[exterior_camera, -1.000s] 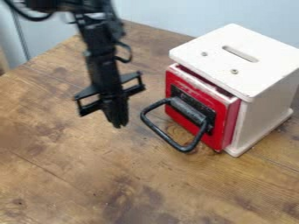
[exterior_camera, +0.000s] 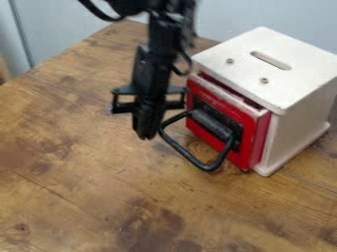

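Note:
A white wooden box with a red front door stands on the right, its black loop handle sticking out toward the lower left. My black gripper hangs just left of the door, beside the upper end of the handle. Its fingertips point down and look shut, with nothing seen between them; whether they touch the handle I cannot tell.
The wooden table is clear at the left and front. A pale wall runs behind it.
Compared with about a second ago, my gripper has moved right, toward the box and its handle. The box and handle look unchanged.

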